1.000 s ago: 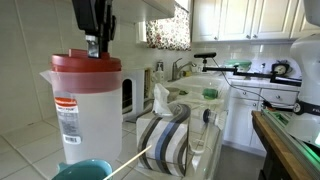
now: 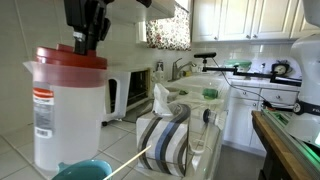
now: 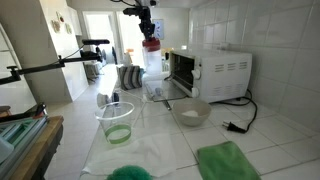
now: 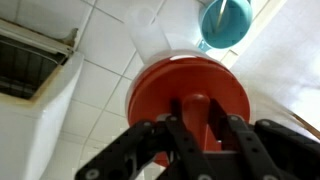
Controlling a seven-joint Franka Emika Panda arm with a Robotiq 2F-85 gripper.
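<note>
A translucent white pitcher point(image 2: 68, 120) with a red lid point(image 2: 68, 77) stands upright at the left of exterior view 1. My gripper point(image 2: 86, 42) is above it, shut on the lid's raised middle. The wrist view looks straight down on the round red lid point(image 4: 160, 92), with the pitcher's handle point(image 4: 147, 33) reaching out past its edge. From the far side, exterior view 2 shows the pitcher point(image 3: 153, 63) below the arm. Whether its base touches the counter I cannot tell.
Close to the pitcher is a teal cup point(image 4: 228, 28) with a stick in it. A striped tissue box point(image 2: 163, 143) stands to the right. Exterior view 2 shows a toaster oven point(image 3: 208, 75), a bowl point(image 3: 190, 112) and a green cloth point(image 3: 226, 162).
The pitcher and gripper have moved left in exterior view 1 and appear larger now. The lid has stayed in my grip. Cup and tissue box have not moved.
</note>
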